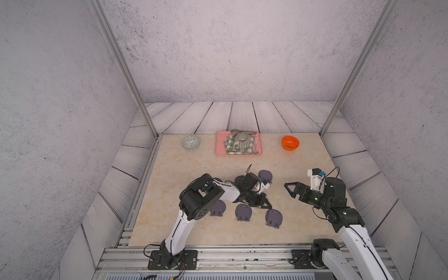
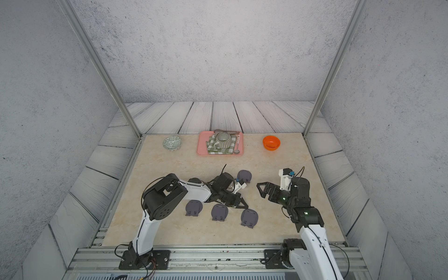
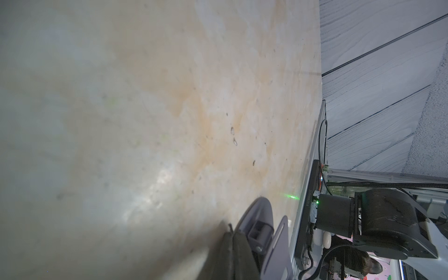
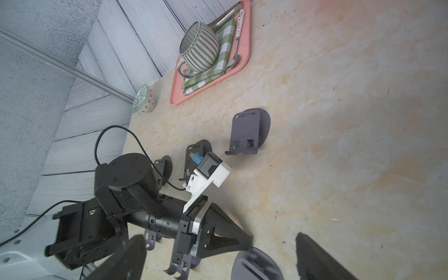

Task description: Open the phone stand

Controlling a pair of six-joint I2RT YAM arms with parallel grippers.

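Note:
The purple phone stand (image 1: 274, 218) at the front right lies low on the table. In the left wrist view, this phone stand (image 3: 256, 228) is right of my left gripper, outside its fingers, with its plate and base slightly apart at the hinge end. That gripper's fingers (image 3: 227, 259) are shut together with nothing between them. From the right wrist view, the left gripper's closed tip (image 4: 249, 241) is right at the stand's rounded edge (image 4: 263, 259); touching or not, I cannot tell. My right gripper (image 1: 288, 188) hovers open and empty to the right.
More phone stands sit nearby: front middle (image 1: 243, 211), front left (image 1: 217, 208) and back right (image 4: 246, 130). A pink tray (image 1: 219, 149) with a cup, a patterned bowl (image 1: 190, 142) and an orange bowl (image 1: 290, 142) line the back. Table right of the stands is clear.

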